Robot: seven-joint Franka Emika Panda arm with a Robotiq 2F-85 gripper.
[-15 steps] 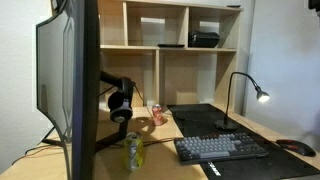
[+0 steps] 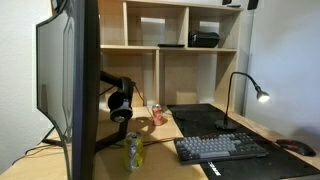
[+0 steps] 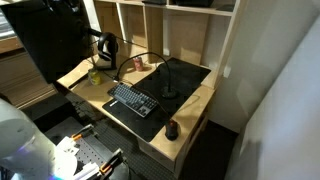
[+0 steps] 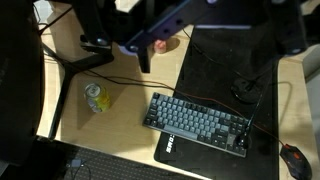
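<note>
High above the desk, my gripper stands open with nothing between its dark fingers. Only its fingertips show at the top edge of exterior view 1. A yellow-green can stands upright on the desk near the monitor; from the wrist view the same can lies below and left of my gripper. Farther back is a red can, partly hidden by my gripper in the wrist view. The grey keyboard rests on a black desk mat.
The big monitor fills the left side, with black headphones beside it. A desk lamp rises behind the keyboard, and a mouse sits at the right. Shelves hold a black case. Cables cross the desk.
In exterior view 1, my gripper's fingertips have come in from the right edge and moved left and slightly up. The desk objects have stayed in place.
</note>
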